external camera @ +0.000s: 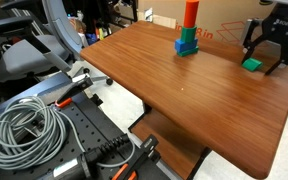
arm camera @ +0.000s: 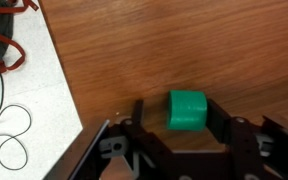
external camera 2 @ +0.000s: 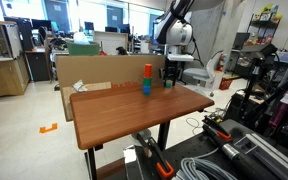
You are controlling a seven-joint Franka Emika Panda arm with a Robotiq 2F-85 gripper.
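Note:
A small green block (external camera: 251, 65) lies by itself on the wooden table. Over it, my gripper (external camera: 258, 63) is low, with its fingers spread to either side. From the wrist, the block (arm camera: 187, 109) shows between the fingers of my gripper; a gap shows on its left, while the right finger (arm camera: 218, 118) is close to its edge, and contact there is hard to tell. A stack (external camera: 187, 30) stands upright away from the block, red on top, green in the middle and blue below.
The wooden table (external camera: 164, 75) is bare across its middle and front. Cardboard panels (external camera: 229, 20) stand along the back edge. Coiled grey cable (external camera: 29, 135) lies off the table at the lower left.

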